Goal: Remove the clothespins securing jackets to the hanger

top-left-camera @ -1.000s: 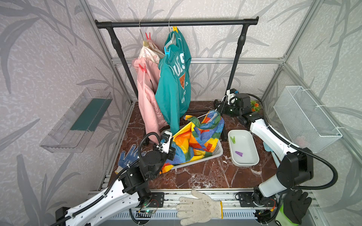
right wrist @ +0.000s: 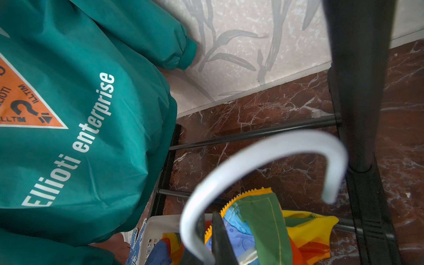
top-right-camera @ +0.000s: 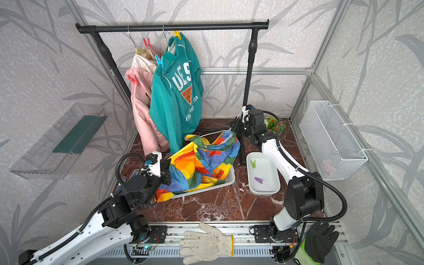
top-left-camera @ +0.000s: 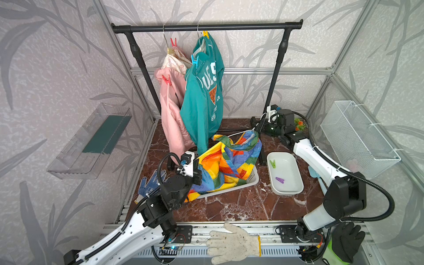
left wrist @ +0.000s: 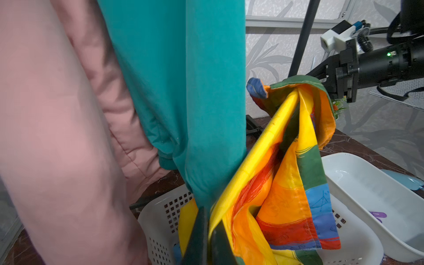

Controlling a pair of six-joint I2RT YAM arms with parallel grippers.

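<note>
The multicoloured jacket lies over the white basket, its upper end raised toward my right gripper. In the right wrist view, that gripper is shut on a white hanger, whose curved hook rises above the fingers. My left gripper is shut on a yellow edge of the jacket, pulled taut. Red clothespins are on the hanging pink jacket; a blue clothespin and a yellow clothespin are on the teal jacket. Green and purple clothespins lie in the white tray.
The black rack spans the back, one upright close to my right gripper. The white tray stands right of the basket. Gloves lie at the front and left. Wall baskets flank both sides; the front of the tabletop is mostly bare.
My left gripper has shifted slightly left, drawing the jacket's edge with it. The hanging jackets have swayed a little. The right arm looks nearly still.
</note>
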